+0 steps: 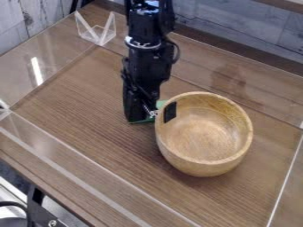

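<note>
The black robot arm [148, 53] reaches down over the wooden table from the top centre. Its gripper [149, 110] is low, at the left rim of a round tan bowl [207, 142]. A small green object [141, 119] is partly visible just behind and below the fingers, left of the bowl. The arm hides much of it, and I cannot tell whether the fingers touch it or how wide they stand.
The bare wooden table [83, 124] has free room to the left, behind and in front of the bowl. Pale edges or rails border the table at the left and back. A black cable lies at the bottom left corner.
</note>
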